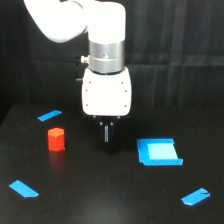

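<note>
A white arm reaches down from the top of the camera view, with my gripper [106, 137] pointing downward above the dark table. Its fingers are small and dark against the black background, so whether they are apart or together is unclear. To the left stands a red block [56, 139], apart from the gripper. On the right lies a white square [162, 151] bordered by blue tape [142, 149].
Strips of blue tape mark the table: one at back left [49, 115], another at front left [23, 188], and a third at front right [196, 197]. Between them the dark tabletop [110, 190] looks clear. A dark curtain [175, 60] hangs behind.
</note>
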